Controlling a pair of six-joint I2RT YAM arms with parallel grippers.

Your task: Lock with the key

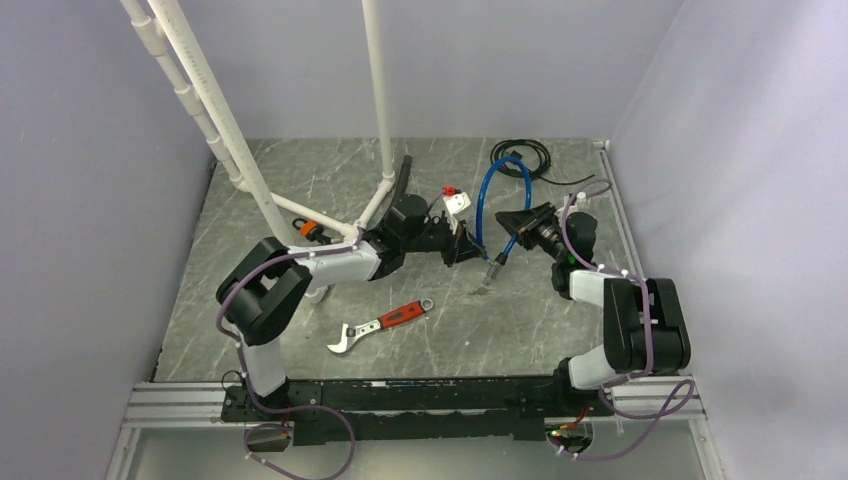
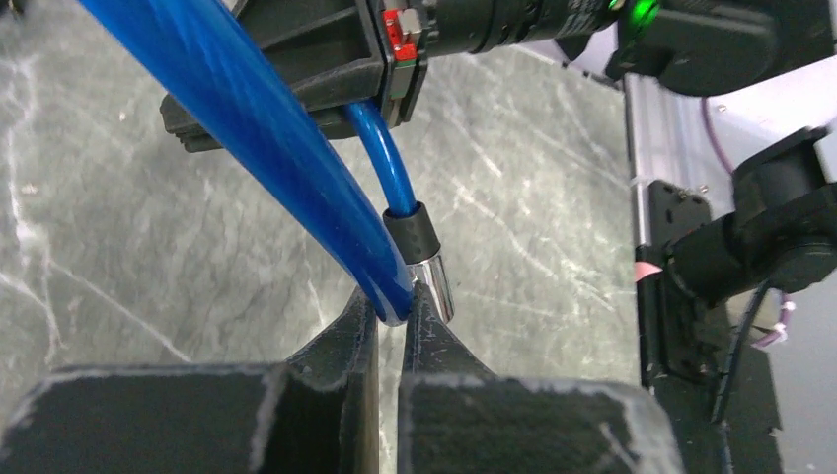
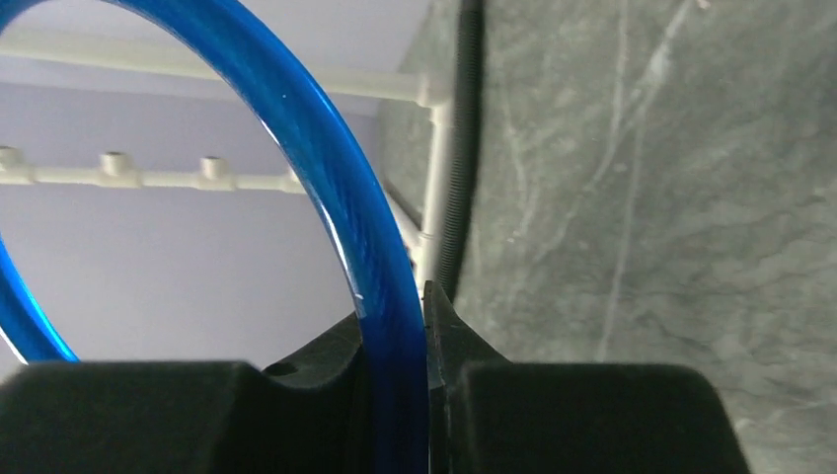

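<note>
A blue cable lock (image 1: pixel 485 195) arches in a loop between my two grippers. My left gripper is shut on one blue end of it, close to the tip. My right gripper is shut on the cable nearer its other end; the blue tube (image 3: pixel 370 227) runs between those fingers. Below the right fingers, a black collar (image 2: pixel 413 232) and silver lock cylinder (image 2: pixel 434 281) hang tilted. In the left wrist view the cylinder appears just behind the held end; whether they touch is unclear. I cannot make out a key.
An adjustable wrench (image 1: pixel 385 322) with a red handle lies on the grey table at front left of centre. White pipes (image 1: pixel 378 110) stand at the back left, with a black hose (image 3: pixel 461 148) beside them. A coiled black cable (image 1: pixel 535 150) lies at the back. The front right is clear.
</note>
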